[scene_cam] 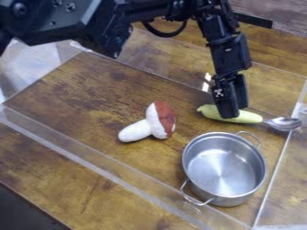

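Observation:
The black gripper [225,104] hangs low over a pale yellow-green elongated object [240,117], covering part of its middle. A silver spoon-like utensil [283,123] lies at that object's right end. A steel pot [223,166] with two handles stands in front of them. To the left lies a toy mushroom with a white stem [135,131] and a red-and-white cap.
The wooden table [72,117] is largely clear on the left and at the front left. Clear plastic edging runs around the work area. The arm reaches in from the top left.

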